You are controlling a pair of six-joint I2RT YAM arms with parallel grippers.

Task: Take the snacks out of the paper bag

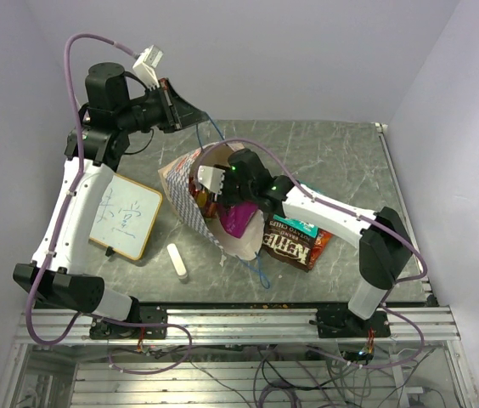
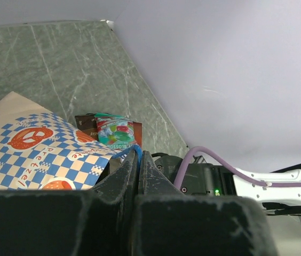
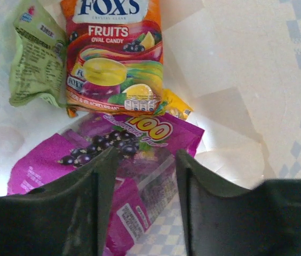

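The paper bag (image 1: 180,187) hangs tilted by its blue handle from my left gripper (image 1: 201,116), which is shut on that handle (image 2: 131,151). Inside the bag, my right gripper is part open over a magenta grape snack packet (image 3: 49,165), seen in the right wrist view with its fingertips at or just above it; contact is unclear. Above that lie an orange Fox's fruit candy packet (image 3: 113,69), a green packet (image 3: 38,58) and part of a yellow packet (image 3: 174,104).
A Kettle chips bag (image 1: 286,246) and other packets lie right of the paper bag. A whiteboard (image 1: 125,217) and a white eraser (image 1: 177,261) lie to the left. The back right of the table is clear; walls (image 1: 443,170) surround it.
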